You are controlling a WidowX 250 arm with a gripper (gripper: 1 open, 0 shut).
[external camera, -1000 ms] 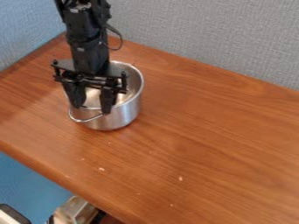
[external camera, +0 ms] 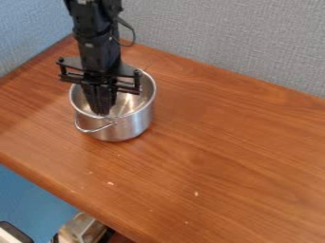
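Observation:
A shiny steel pot with a wire handle stands near the back left of the wooden table. My black gripper reaches down from above into the pot, its fingertips inside the rim. The fingers look drawn together, but whatever is between them is hidden in the dark inside of the pot and cannot be made out.
The table is clear to the right and front. Grey padded walls stand behind and at the left. A metal fitting shows beyond the near left edge, at the bottom.
My gripper's fingers have drawn closer together inside the pot, and the gripper has shifted slightly. The pot stands in about the same place.

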